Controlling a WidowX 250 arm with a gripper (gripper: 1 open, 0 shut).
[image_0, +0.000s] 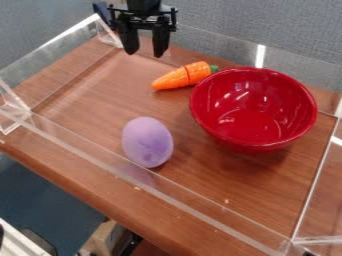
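My black gripper (143, 44) hangs at the top centre with its two fingers apart and nothing between them. Below and right of it an orange toy carrot (181, 77) with a green top lies on the wooden board. A red bowl (254, 108) takes up the right side. A purple egg-shaped object (147, 142) lies toward the front centre.
Low clear acrylic walls (201, 208) border the wooden board (94, 100) on its sides. The left part of the board is bare. A grey padded wall stands behind.
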